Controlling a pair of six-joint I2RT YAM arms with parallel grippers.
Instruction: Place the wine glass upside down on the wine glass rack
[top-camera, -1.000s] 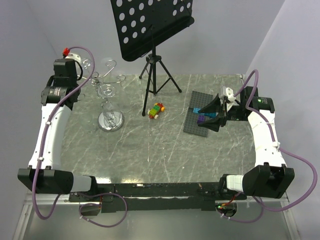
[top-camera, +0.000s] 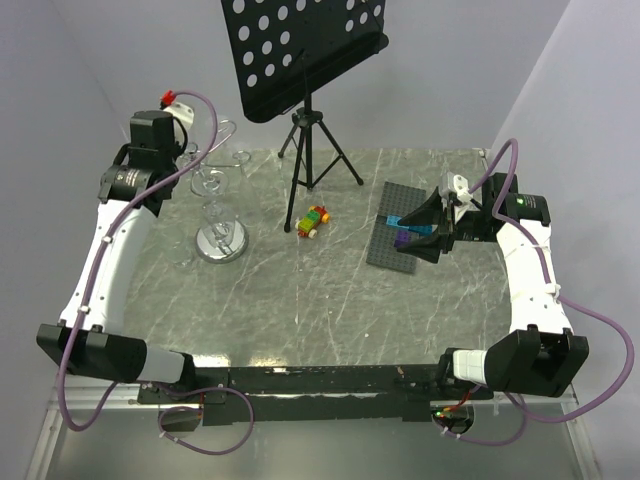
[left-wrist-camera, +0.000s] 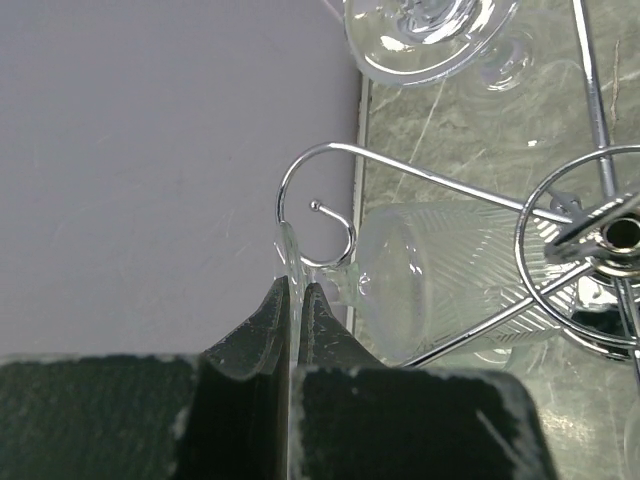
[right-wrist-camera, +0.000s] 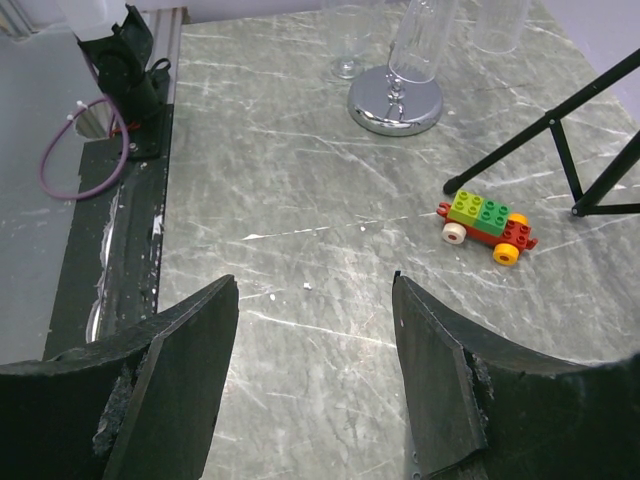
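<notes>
The chrome wine glass rack (top-camera: 222, 240) stands at the left of the table, its curled arms and centre ring (left-wrist-camera: 532, 215) below my left gripper. That gripper is shut on a clear, thin glass part (left-wrist-camera: 289, 250), apparently the wine glass's base seen edge-on, at a hooked arm. A ribbed glass bowl (left-wrist-camera: 430, 280) lies beneath that arm in the wrist view; whether it rests on the rack I cannot tell. Another upturned glass (left-wrist-camera: 430, 30) shows its base at the top. My right gripper stands open and empty over the right side of the table.
A black music stand (top-camera: 305, 60) rises at the back middle, its tripod near a toy brick car (right-wrist-camera: 485, 225). Grey baseplates (top-camera: 385, 250) with blue pieces lie under the right gripper. The table's front middle (top-camera: 300, 320) is clear.
The left arm has moved to the right in the top view over the last second, its gripper now further over the rack. The right arm is unchanged.
</notes>
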